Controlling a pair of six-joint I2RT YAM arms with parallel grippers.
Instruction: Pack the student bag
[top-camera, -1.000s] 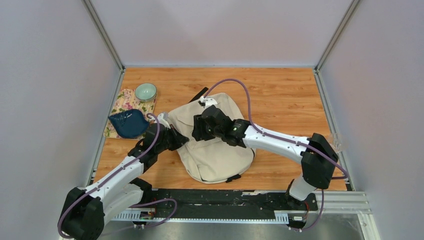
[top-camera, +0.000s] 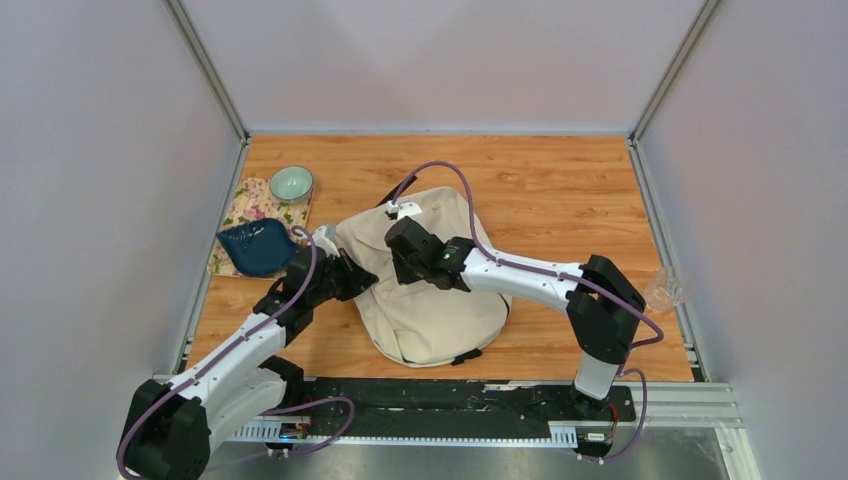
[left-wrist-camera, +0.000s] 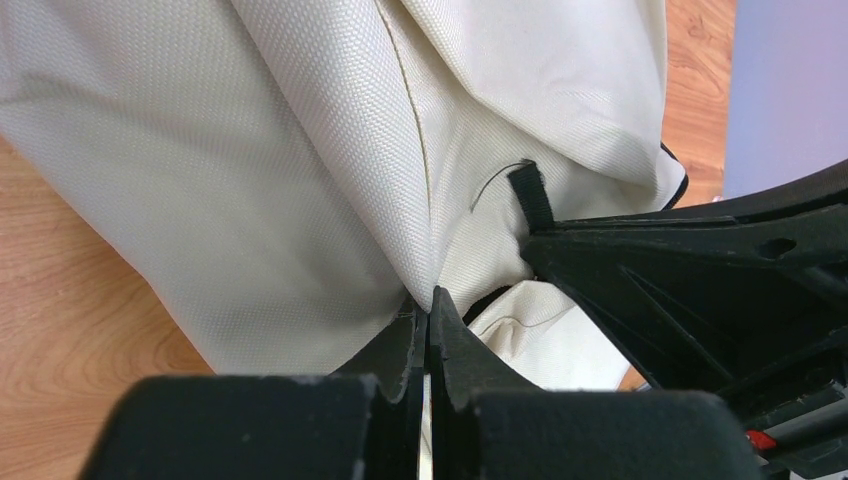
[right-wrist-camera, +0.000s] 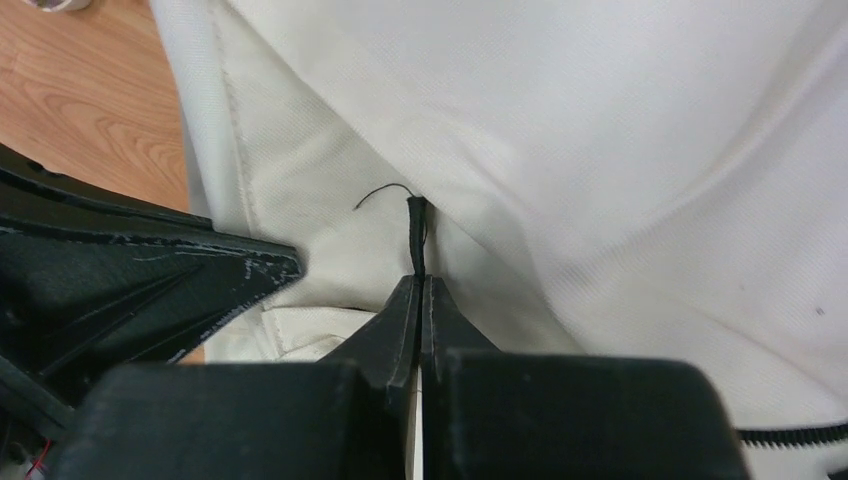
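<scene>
A cream cloth bag (top-camera: 440, 325) lies flat and creased in the middle of the table. At its left side my left gripper is shut, pinching a fold of the bag's cloth (left-wrist-camera: 385, 180). Over the bag's middle, my right gripper is shut on a short black pull strap (right-wrist-camera: 417, 235), whose top end sticks out above the fingertips. In the left wrist view the same strap (left-wrist-camera: 530, 195) rises from the right gripper's tips. The strap's lower part is hidden between the fingers. A dark opening edge of the bag (left-wrist-camera: 487, 302) shows between the two grippers.
At the back left, a pale green bowl (top-camera: 291, 184) and a dark blue dish (top-camera: 256, 247) rest on a floral cloth (top-camera: 243, 205). A clear cup (top-camera: 665, 289) lies at the right edge. The table's back right is bare.
My right gripper has moved left over the bag. The left gripper stayed put on the cloth.
</scene>
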